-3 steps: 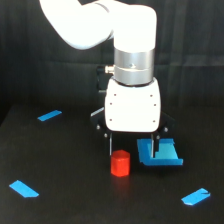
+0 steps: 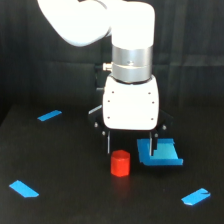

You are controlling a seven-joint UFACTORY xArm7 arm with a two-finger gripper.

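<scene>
A red cylinder (image 2: 120, 163) stands on the black table, below and slightly left of the middle of the white gripper (image 2: 130, 135). Right beside it, behind and to the right, is a blue tray or block (image 2: 162, 157), partly hidden by the gripper. The gripper hangs above the table with dark fingers on both sides. I see nothing held between them, and the fingers look apart.
Blue tape strips lie on the table (image 2: 70, 170) at the back left (image 2: 49, 114), front left (image 2: 24, 189) and front right (image 2: 196, 196). The left half of the table is otherwise clear.
The gripper has shifted very slightly left and up. The red cylinder and blue object stand where they were.
</scene>
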